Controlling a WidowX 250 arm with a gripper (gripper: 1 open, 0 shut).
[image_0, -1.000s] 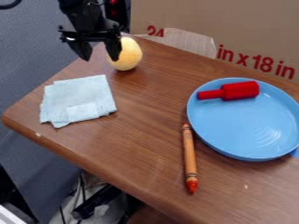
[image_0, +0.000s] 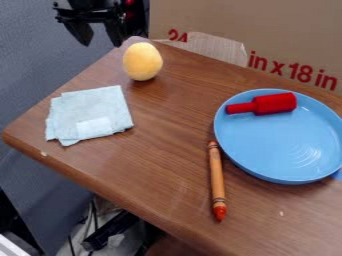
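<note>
My black gripper (image_0: 99, 30) hangs at the top left, raised above the table's far left end, its two dark fingers apart with nothing visible between them. Below and right of it, a round yellow object (image_0: 142, 61) rests on the wooden table (image_0: 160, 150). A pale folded cloth (image_0: 88, 114) lies near the left edge. On the right, a blue plate (image_0: 278, 150) holds a red cylindrical object with a handle (image_0: 271, 103). An orange crayon (image_0: 217, 182) lies beside the plate.
A cardboard box (image_0: 254, 40) stands along the back of the table. The middle of the table is clear. The table's left edge drops off to a grey floor with some dark gear below.
My gripper has moved up and to the left, away from the yellow object. The things on the table look unchanged.
</note>
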